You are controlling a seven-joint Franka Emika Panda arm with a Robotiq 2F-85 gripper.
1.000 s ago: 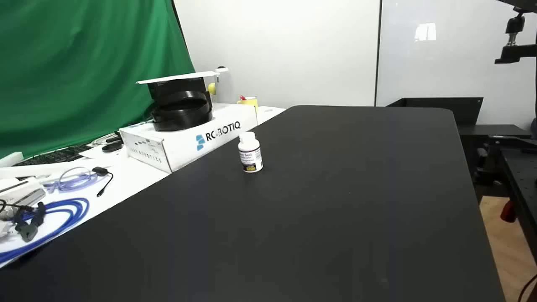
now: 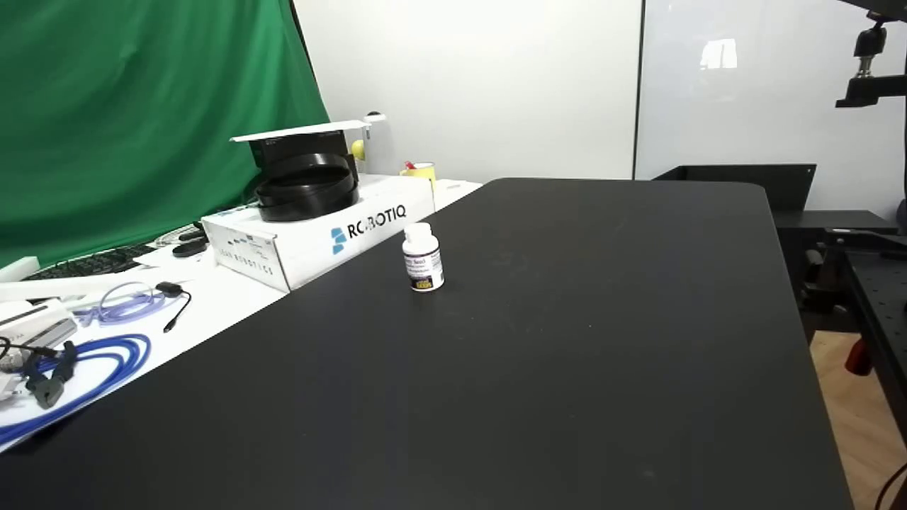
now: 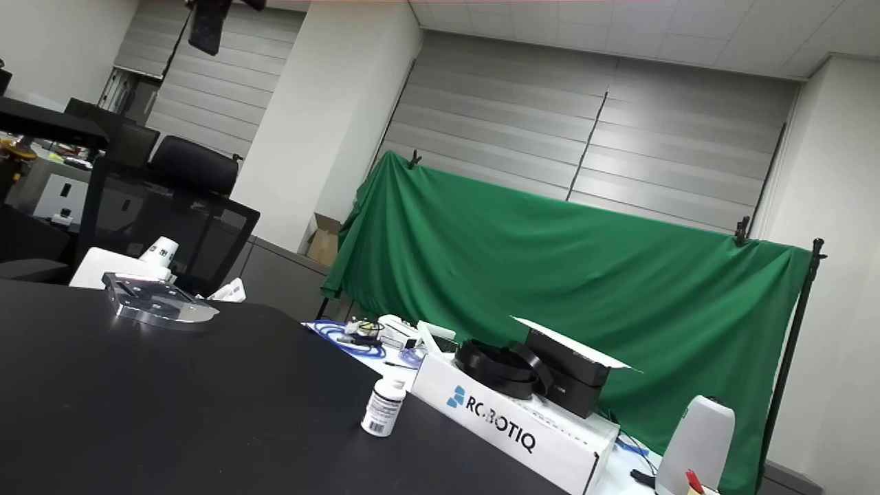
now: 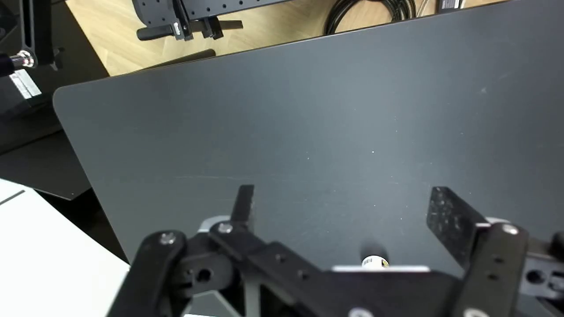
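A small white bottle point(image 2: 423, 258) with a printed label stands upright on the black table point(image 2: 595, 357). In the second exterior view the same bottle point(image 3: 383, 408) is near the table's edge, in front of the white box. My gripper is open in the wrist view, its two fingers wide apart with bare table and the top of the bottle seen between them. High over the table, it is clear of the bottle. Part of the bottle point(image 4: 375, 261) shows at the bottom of the wrist view, mostly hidden behind the gripper's body.
A white Robotiq box point(image 2: 357, 234) with black items on top lies along the table's side. Blue cable point(image 2: 93, 361) is coiled on the white surface nearby. A clear plastic piece point(image 3: 161, 304) sits at the table's far corner. Most of the tabletop is free.
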